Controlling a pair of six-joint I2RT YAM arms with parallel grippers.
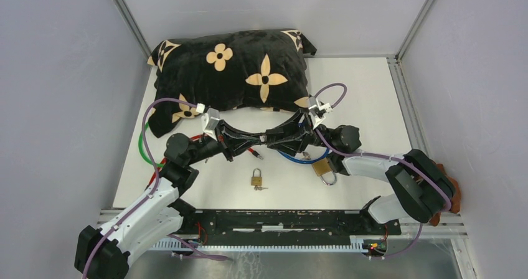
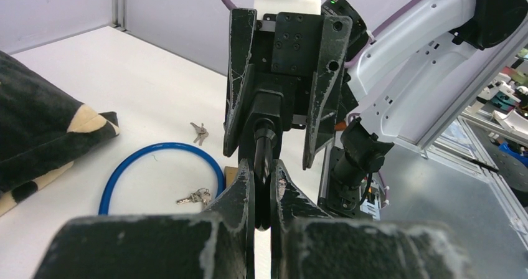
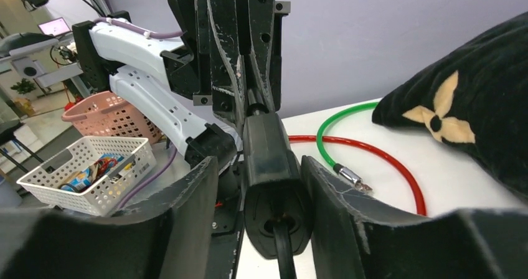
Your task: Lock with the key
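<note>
My left gripper is shut on the slim black rod of a black lock, whose thicker body points away from it. Around that body my right gripper stands partly open, its two fingers on either side. In the right wrist view the lock body sits nearer the right-hand finger, with a gap at the other; a thin dark piece sticks out of its near end, and whether it is a key I cannot tell. Both grippers meet in mid-air over the table's middle, where the top view hides most of the lock.
On the white table are a small brass padlock with keys, a larger brass padlock, a blue cable with loose keys inside its loop, and red and green cables. A black cushion fills the back.
</note>
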